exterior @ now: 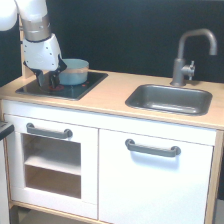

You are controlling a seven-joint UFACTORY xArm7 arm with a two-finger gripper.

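A blue-grey pot [75,72] stands on the black stovetop [75,92], toward its back right. The white robot arm comes down from the upper left. Its dark gripper [47,79] is low over the left part of the stovetop, beside the pot's left side. One dark finger is close to the pot's wall; whether they touch is unclear. The fingers are small and dark against the black surface, so their opening cannot be made out.
Right of the stovetop, the wooden counter [112,90] is clear up to the steel sink [170,98]. A tall faucet [182,62] rises behind the sink. Below are a white cabinet door with a dark handle [153,149] and an oven front with a handle [49,131].
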